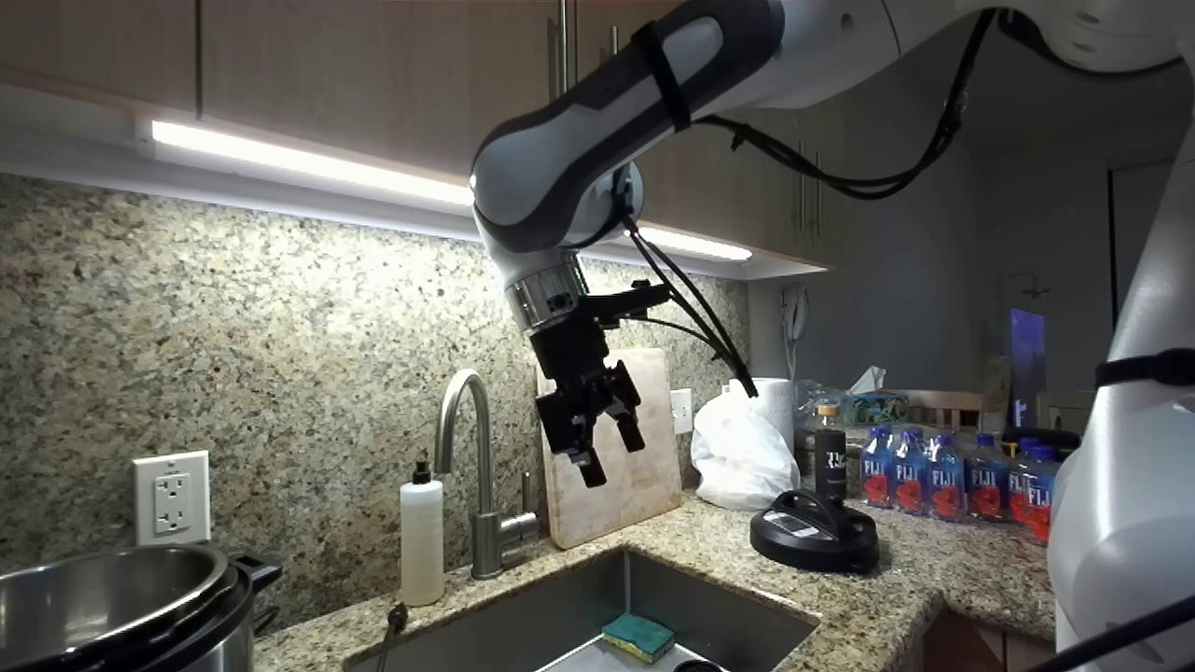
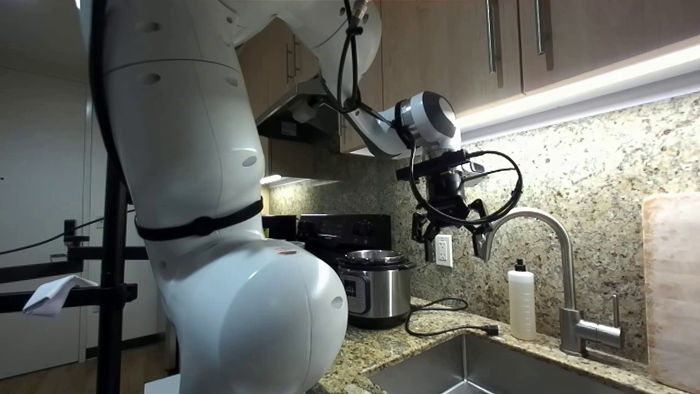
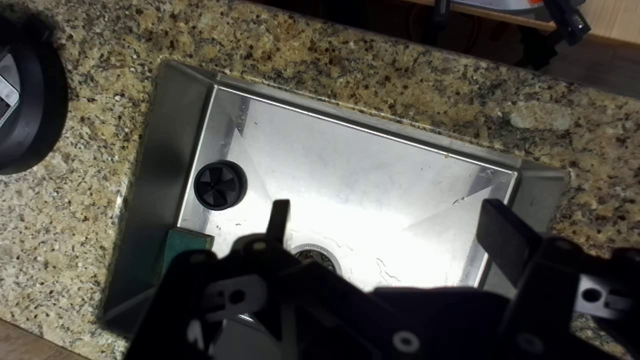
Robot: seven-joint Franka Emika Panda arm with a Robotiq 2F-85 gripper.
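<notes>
My gripper (image 1: 613, 454) hangs high over the sink, fingers pointing down, open with nothing between them. In the wrist view its two dark fingers (image 3: 279, 221) stand wide apart above the bright sink floor (image 3: 354, 174). A round black stopper-like piece (image 3: 219, 185) lies on that floor, towards the left side. Below it in the same view, a green sponge (image 3: 184, 243) sits against the sink wall, partly hidden by the gripper. From exterior view 1 the sponge (image 1: 639, 637) shows a green top and yellow side. The drain (image 3: 316, 257) is partly covered by my gripper.
A steel faucet (image 1: 482, 482) and soap bottle (image 1: 422, 538) stand behind the sink. The pressure cooker (image 2: 377, 289), black lid (image 1: 814, 532), white bag (image 1: 744, 442) and several water bottles (image 1: 947, 476) occupy the counter. A cutting board (image 1: 616, 470) leans on the wall.
</notes>
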